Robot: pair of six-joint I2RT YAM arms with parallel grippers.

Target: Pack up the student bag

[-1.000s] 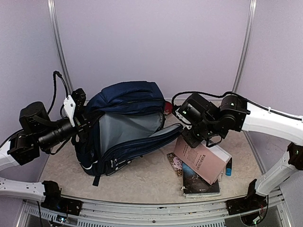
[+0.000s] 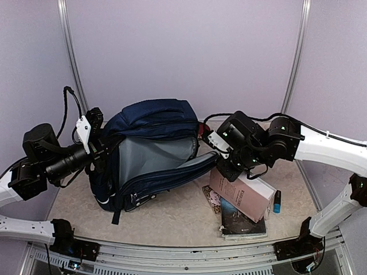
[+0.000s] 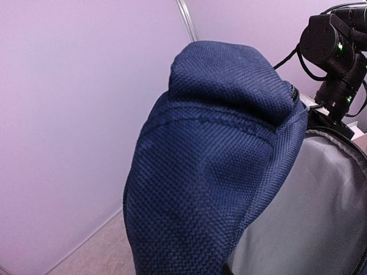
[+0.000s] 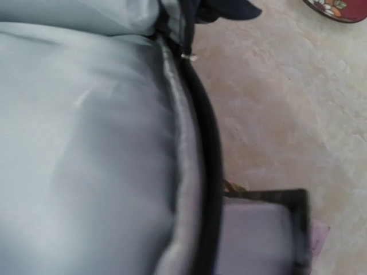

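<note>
The navy backpack (image 2: 152, 119) lies open on the table, its grey lining (image 2: 152, 157) showing. At its left edge, my left gripper (image 2: 105, 150) is shut on the bag's fabric; in the left wrist view the bulging blue cloth (image 3: 200, 166) hides the fingers. My right gripper (image 2: 221, 166) is by the outer end of the bag's flap (image 2: 172, 175), over the upper part of a tilted pink book (image 2: 243, 197). Its fingers are hidden, so their grip on the book cannot be seen. The right wrist view shows grey lining (image 4: 86, 143) and the flap's dark edge (image 4: 207, 149).
Under the pink book lies a dark book (image 2: 238, 220), with a patterned item (image 2: 212, 199) at its left. A blue cylinder (image 2: 277, 201) is at the right. A red flowered object (image 4: 341, 8) rests behind the flap. The front middle of the table is clear.
My right gripper and the pink book have shifted slightly left, toward the bag, together. The left arm and the backpack look almost unchanged.
</note>
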